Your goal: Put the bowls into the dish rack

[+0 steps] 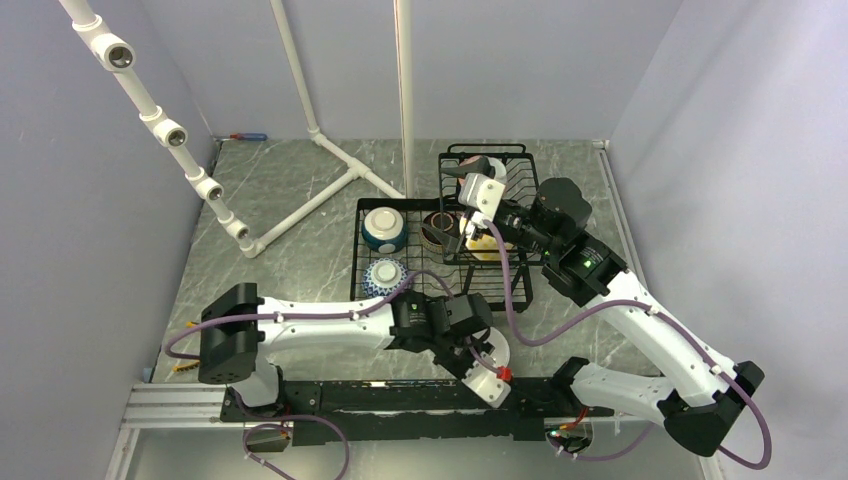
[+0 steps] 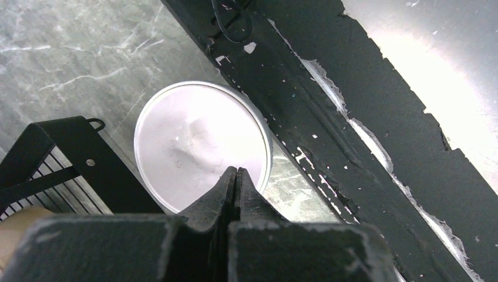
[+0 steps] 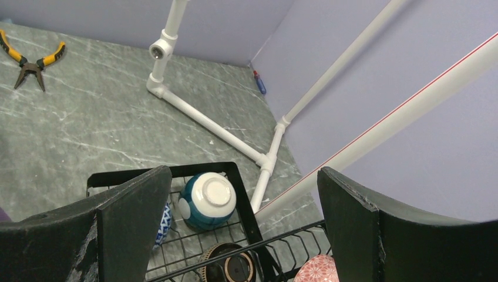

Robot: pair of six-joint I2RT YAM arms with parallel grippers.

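A white bowl (image 2: pixel 194 141) rests on the counter beside the rack's front right corner, with my shut left gripper over its near part, nothing showing between the fingers. My right gripper hangs open above the black dish rack (image 3: pixel 117 176). In the rack are a teal bowl (image 1: pixel 384 224), a blue patterned bowl (image 1: pixel 385 275), a dark bowl (image 3: pixel 235 267) and, in the raised section, a red patterned bowl (image 3: pixel 314 270). A yellow item (image 1: pixel 487 247) is partly hidden by the right arm in the top view.
White pipe framework (image 1: pixel 300 210) stands left of and behind the rack. Pliers (image 3: pixel 32 64) lie at the left, a screwdriver (image 1: pixel 248 136) at the back. A dark edge strip (image 2: pixel 352 147) runs along the counter's front, beside the white bowl.
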